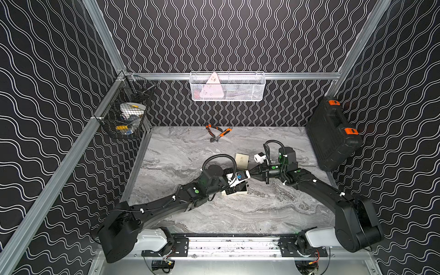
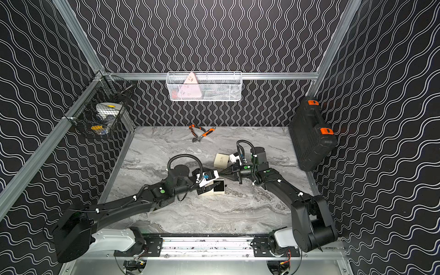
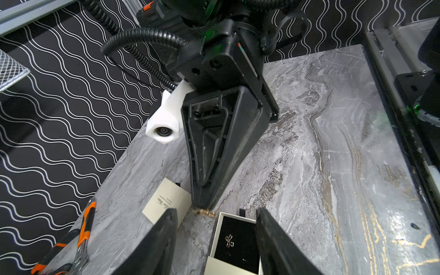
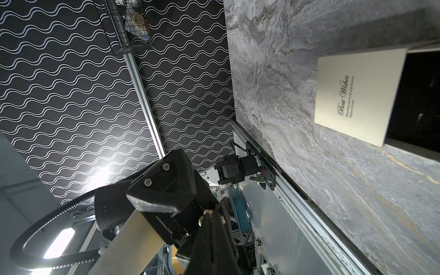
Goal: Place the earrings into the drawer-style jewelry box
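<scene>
A small gold earring (image 3: 204, 212) shows at the closed tips of my right gripper, which is shut on it. My left gripper stands part open, facing those tips, its fingers (image 3: 161, 243) apart with nothing visibly held. Below them, the open jewelry box has its black-lined drawer (image 3: 236, 245) pulled out from the cream sleeve (image 4: 357, 94). Another earring (image 3: 229, 241) lies on the black lining. In the top left view, my left gripper mostly covers this box.
A second cream box (image 3: 168, 200) sits shut behind the open one. Orange-handled pliers (image 1: 219, 133) lie near the back wall. A black case (image 1: 332, 133) stands at the right edge. The marble table (image 1: 174, 151) is otherwise free on both sides.
</scene>
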